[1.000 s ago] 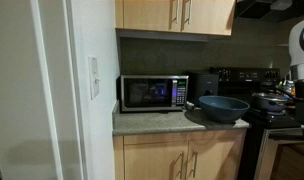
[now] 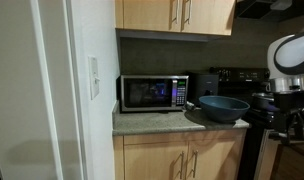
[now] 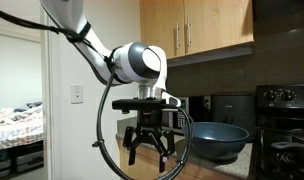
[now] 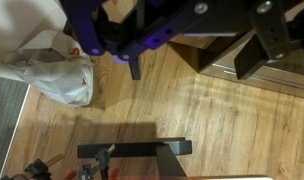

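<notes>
My gripper (image 3: 147, 159) points downward in the second exterior view, its two fingers apart with nothing visible between them. It appears at the right edge of the first exterior view, in front of the stove. A large dark blue bowl (image 2: 223, 108) rests on the counter (image 2: 157, 123), near the stove side. Behind it to the left, a silver microwave (image 2: 154, 93) stands against the wall. From the wrist view, my open gripper hangs over bare wooden floor (image 4: 192, 110), and neither bowl nor microwave shows there.
A pot (image 2: 269, 101) sits on the black stove (image 3: 283, 120). Upper cabinets (image 2: 176, 16) overhang the counter, and lower cabinet doors (image 2: 157, 160) are closed. On the floor lie a white bag (image 4: 57, 72) and a dark bar-like object (image 4: 142, 148).
The arm has moved leftward into the first exterior view, where only part of it showed at the right edge before. My gripper now shows there. The bowl and microwave have stayed put.
</notes>
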